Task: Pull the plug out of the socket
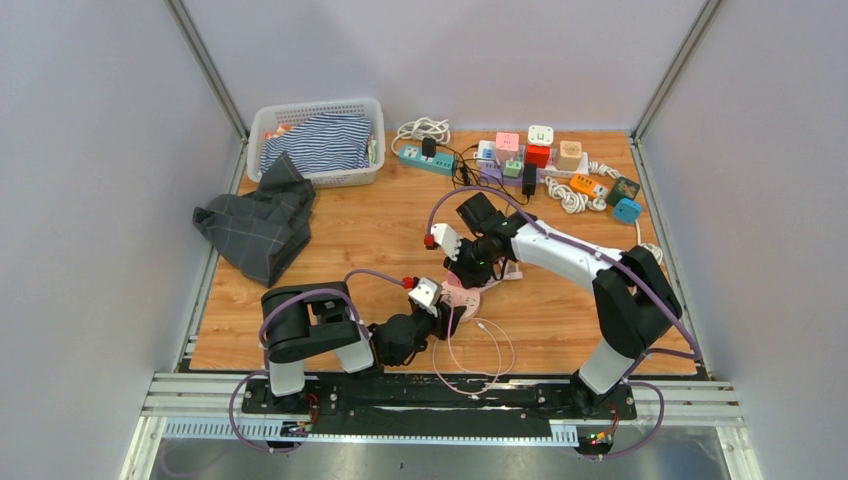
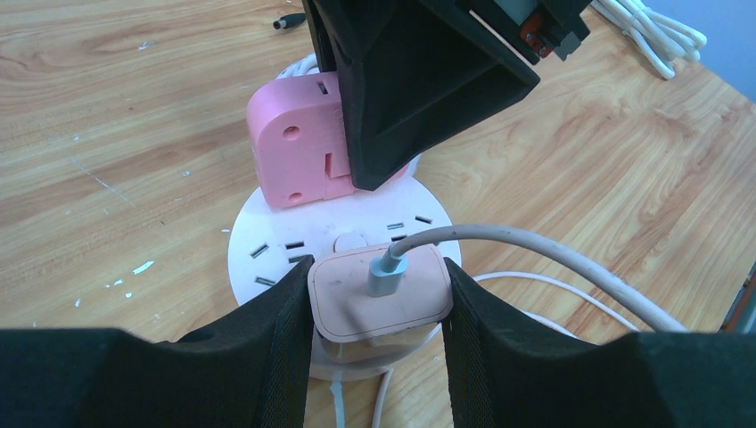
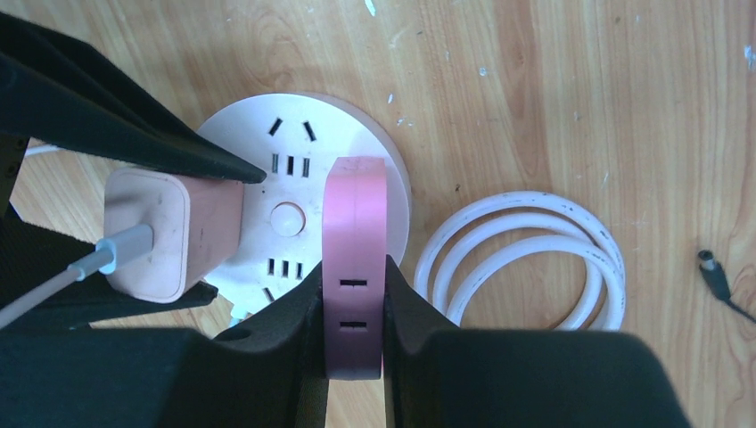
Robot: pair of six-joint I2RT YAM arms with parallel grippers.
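Observation:
The round white socket (image 3: 287,218) lies on the table, its slots facing up, near the table's front middle in the top view. My left gripper (image 1: 447,312) is shut on a pale pink plug (image 2: 379,290) with a white cable running from its end. This plug is over the socket's near edge in the left wrist view; whether its pins are in the slots is hidden. On the opposite edge of the socket stands a brighter pink block (image 3: 354,259) with slots. My right gripper (image 1: 459,275) is shut on it, its fingers (image 3: 308,330) against both sides.
A coiled white cord (image 3: 526,254) lies beside the socket, and a thin cable (image 1: 498,375) loops near the front edge. Plug blocks and power strips (image 1: 425,160) crowd the back right. A white basket (image 1: 345,178) and dark cloth (image 1: 262,230) occupy the back left.

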